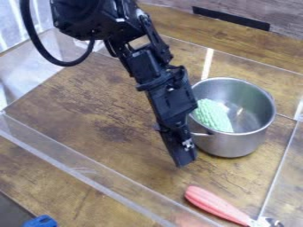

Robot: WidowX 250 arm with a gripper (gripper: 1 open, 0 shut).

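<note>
My black gripper (182,151) points down just left of a steel pot (247,115) and low over the wooden table. It looks shut, with nothing visible between its fingertips. Inside the pot lies a pale green, ridged object (213,116). A pink-handled utensil (217,203) lies on the table toward the front right, below the gripper.
Clear plastic edging runs round the wooden work surface (83,106). The left and middle of the surface are bare. A small blue object (41,221) is at the lower left corner.
</note>
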